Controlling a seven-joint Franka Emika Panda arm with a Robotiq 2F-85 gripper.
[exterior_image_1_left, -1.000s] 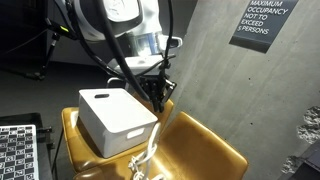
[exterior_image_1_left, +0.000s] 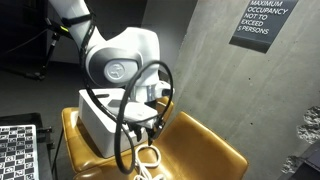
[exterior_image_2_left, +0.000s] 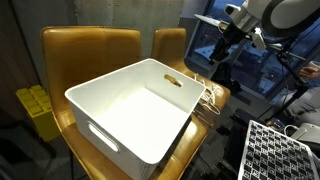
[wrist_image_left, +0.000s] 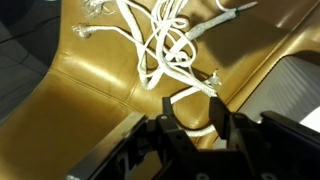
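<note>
A white rope (wrist_image_left: 165, 40) with frayed ends lies loosely coiled on a tan leather chair seat (wrist_image_left: 100, 60). The same rope (exterior_image_1_left: 147, 168) shows in front of the white bin in exterior view 1. My gripper is above the seat, its two dark fingers apart. A strand of rope passes beyond and between the fingertips in the wrist view; I cannot tell whether it touches them. In exterior view 2 the gripper (exterior_image_2_left: 218, 52) hangs over the rope (exterior_image_2_left: 208, 97), clear of it. The white bin (exterior_image_2_left: 128, 150) looks empty.
The bin stands on the neighbouring chair, close beside the arm. Tan chair backs (exterior_image_2_left: 90, 55) rise behind. A black grid-topped surface (exterior_image_2_left: 258, 152) lies to the right, and yellow blocks (exterior_image_2_left: 38, 112) sit at the far left.
One second ago a length of rope stretched up toward the gripper; now it lies down on the seat. The arm has since swung lower and in front of the bin.
</note>
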